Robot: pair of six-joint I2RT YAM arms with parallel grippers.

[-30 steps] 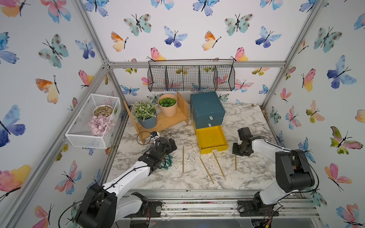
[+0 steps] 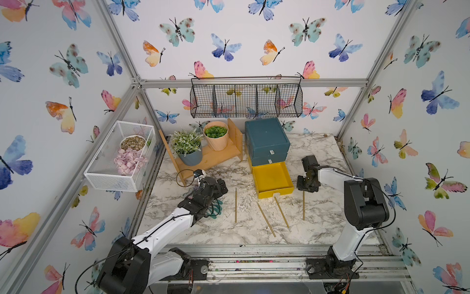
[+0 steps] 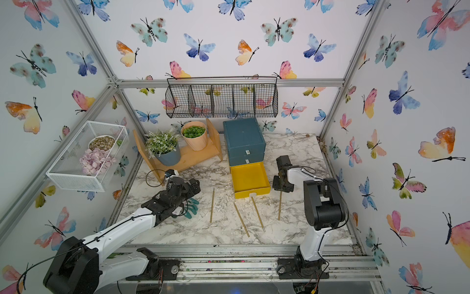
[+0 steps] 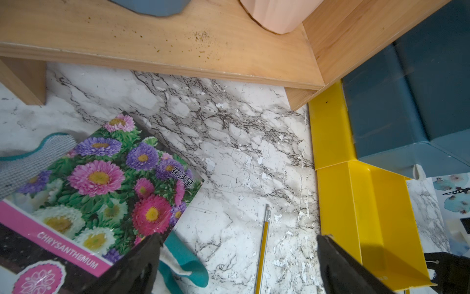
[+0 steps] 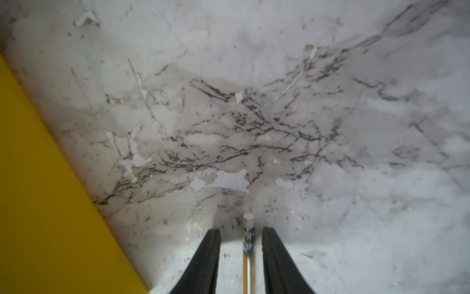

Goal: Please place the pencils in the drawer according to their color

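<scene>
Yellow pencils lie on the marble table: one [image 2: 236,205] left of the open yellow drawer [image 2: 271,178], two [image 2: 266,220] [image 2: 281,212] in front of it, one [image 2: 303,208] to its right. The drawer sticks out empty from the blue cabinet [image 2: 266,139]. My open right gripper is low beside the drawer, fingertips either side of the silver end of the rightmost pencil [image 5: 248,269]. My open left gripper hangs above the table's left part, nothing between its fingers, near a pencil [image 4: 262,250].
A wooden shelf [image 2: 222,154] with two potted plants stands back left. A flower-printed packet [image 4: 98,205] and teal glove [image 4: 191,267] lie under the left arm. A wire basket [image 2: 246,100] hangs on the back wall; a white mesh basket [image 2: 112,178] is at left.
My right arm has shifted upward in the top left view and slightly left, its gripper now at the rightmost pencil's far end. The left arm is still.
</scene>
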